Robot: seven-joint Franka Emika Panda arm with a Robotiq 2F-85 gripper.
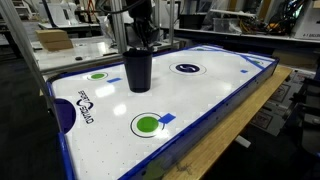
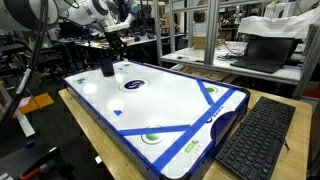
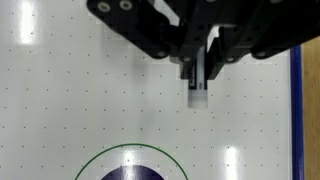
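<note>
My gripper is shut on a small slim object (image 3: 198, 98), dark along its body with a pale grey end, perhaps a marker. In the wrist view it hangs over the white dotted board. From exterior view 1, the gripper (image 1: 146, 42) is up behind the rim of a black bin (image 1: 138, 72), which hides part of what lies beyond. The object is too small to make out there. In exterior view 2 the bin (image 2: 107, 67) stands upright at the board's far end; the bin's inside cannot be seen.
The white board (image 1: 200, 90) has printed circles, including a green one (image 1: 148, 125), and is mostly clear. A keyboard (image 2: 256, 138) lies along one side of it in exterior view 2, with a laptop (image 2: 270, 55) farther back.
</note>
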